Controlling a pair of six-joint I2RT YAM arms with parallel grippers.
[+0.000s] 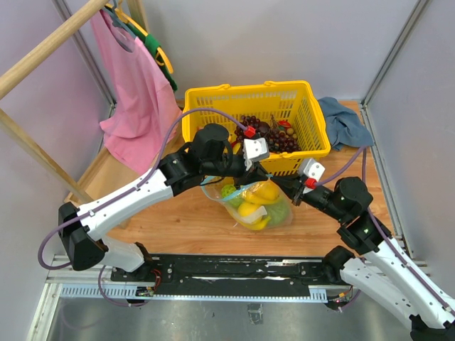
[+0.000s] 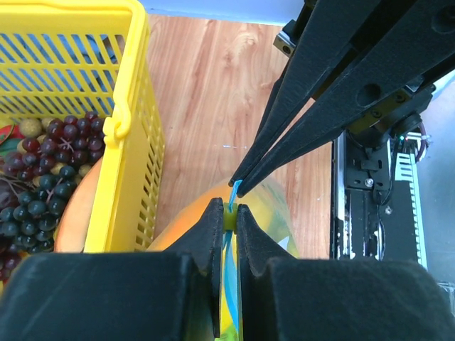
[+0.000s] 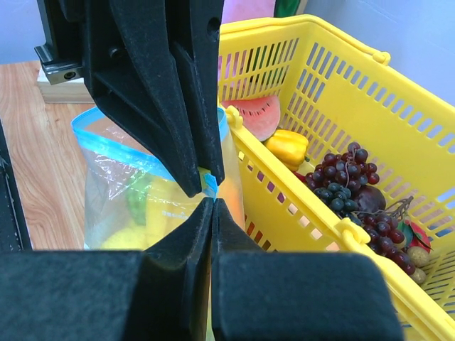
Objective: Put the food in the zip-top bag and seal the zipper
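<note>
The zip bag with yellow and green food inside stands on the wooden table before the basket. Its blue zipper strip runs along the top. My left gripper is shut on a small yellow zipper slider with blue strip, at one end of the bag's top. My right gripper is shut at the tip of the blue strip, close beside the left fingertips; whether anything is between its fingers is hard to tell.
The yellow basket holding grapes, watermelon and other food sits directly behind the bag. A blue cloth lies right of it. A pink garment hangs at the left. Bare table shows in front.
</note>
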